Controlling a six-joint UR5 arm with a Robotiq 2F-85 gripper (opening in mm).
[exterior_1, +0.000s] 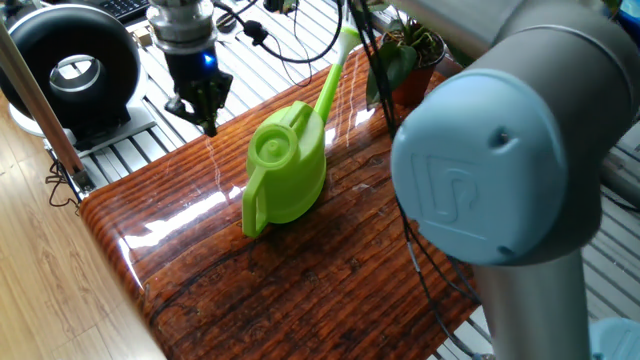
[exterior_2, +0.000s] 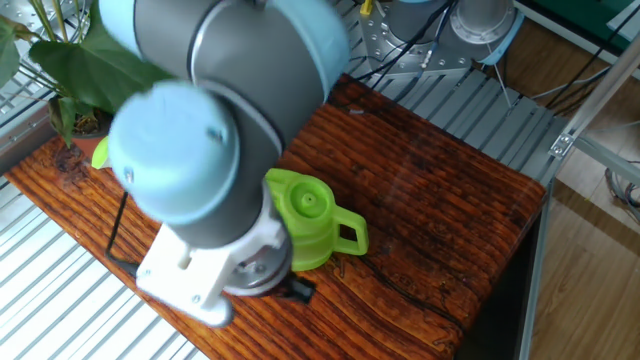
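A bright green watering can (exterior_1: 300, 180) stands upright on the glossy brown wooden table (exterior_1: 290, 290), its spout pointing toward the plant. My black gripper (exterior_1: 208, 128) hangs above the table's far edge, left of the can and apart from it in exterior view 1. Nothing is visible hanging from it, but its fingers are too small and dark to show how the fingers stand. From exterior view 2, the arm covers part of the watering can (exterior_2: 312, 230), and only a dark bit of the gripper (exterior_2: 300, 290) shows beside it.
A potted plant (exterior_1: 408, 75) sits by the can's spout at the table's back edge. A black ring-shaped object (exterior_1: 115, 75) stands on the slatted metal surface at the far left. Black cables hang beside the arm. Bare tabletop lies in front of the can.
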